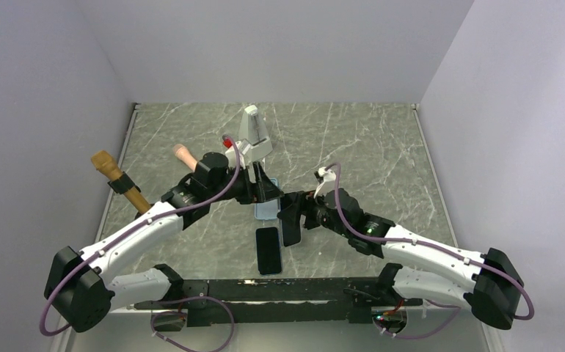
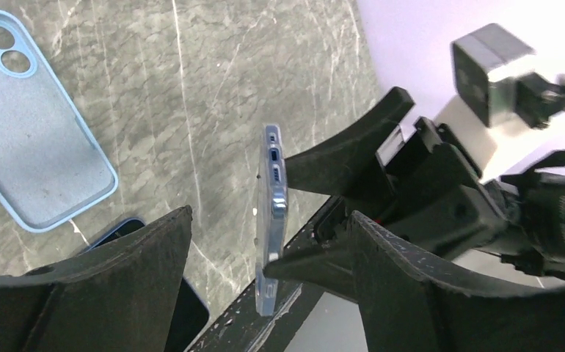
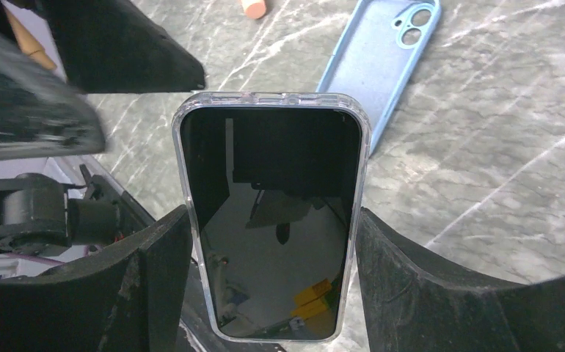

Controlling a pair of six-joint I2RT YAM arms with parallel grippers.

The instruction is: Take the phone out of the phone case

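Observation:
A phone in a clear case [image 3: 272, 220] is held upright in my right gripper, raised over the table; the top view shows it as a dark slab [image 1: 291, 227]. My left gripper [image 1: 263, 189] stands open just up and left of it, its fingers on either side of the phone's edge [image 2: 271, 205] in the left wrist view, not visibly touching it. An empty light-blue case [image 2: 41, 125] lies on the marble table beneath, and a second black phone [image 1: 268, 251] lies near the front edge.
A white metronome [image 1: 254, 126] stands at the back, a pale wooden piece [image 1: 183, 154] lies back left, and a brown wooden object [image 1: 118, 176] stands at the left edge. The right and back right of the table [image 1: 378, 147] are clear.

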